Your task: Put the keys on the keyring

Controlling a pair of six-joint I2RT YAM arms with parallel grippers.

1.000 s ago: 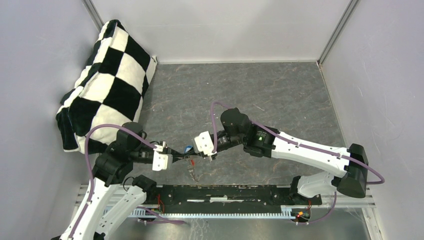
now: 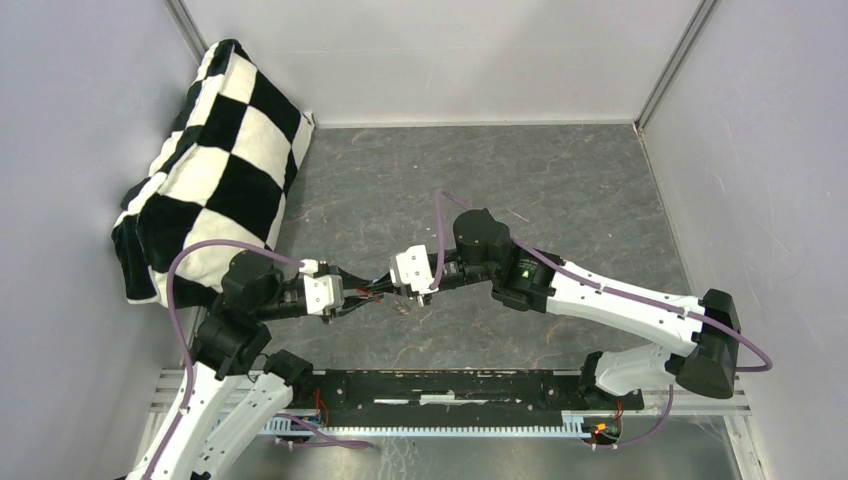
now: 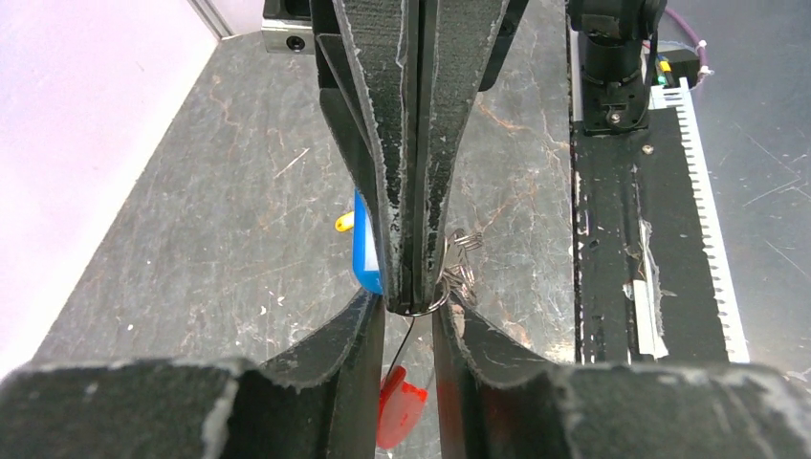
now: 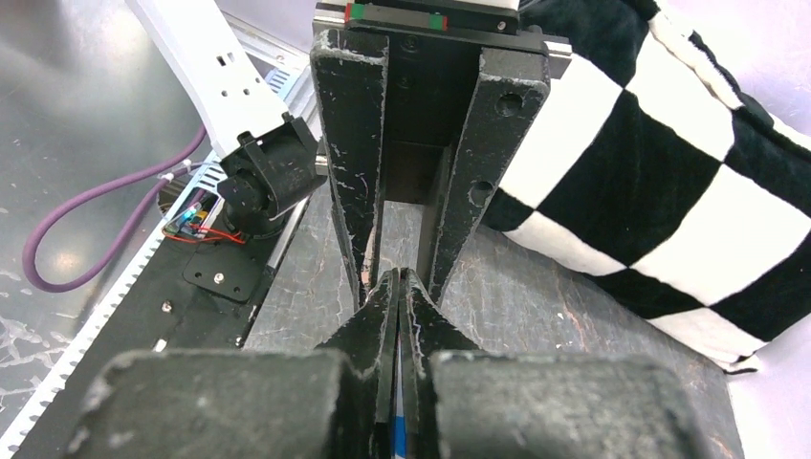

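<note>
My right gripper is shut, and a thin metal keyring [image 3: 438, 304] curves around its fingertips. Behind those fingers shows a blue piece [image 3: 364, 253] with a white face, with a small yellow part [image 3: 344, 222] beside it; both are partly hidden. A bundle of silvery metal [image 3: 463, 258], its shapes hard to tell, hangs beside the ring. Directly below the ring, the fingers of my left gripper stand apart. A red piece [image 3: 399, 416] shows low between them. From the right wrist side, the left gripper also appears open, facing the right tips.
A black-and-white checkered cushion [image 2: 220, 170] leans along the left wall. The grey table [image 2: 460, 160] is clear at the back and right. A black rail [image 2: 445, 385] runs along the front edge.
The left gripper has moved slightly up and its fingers have spread. The right gripper has shifted slightly up and right. The bundle hanging down from the tips now sits higher.
</note>
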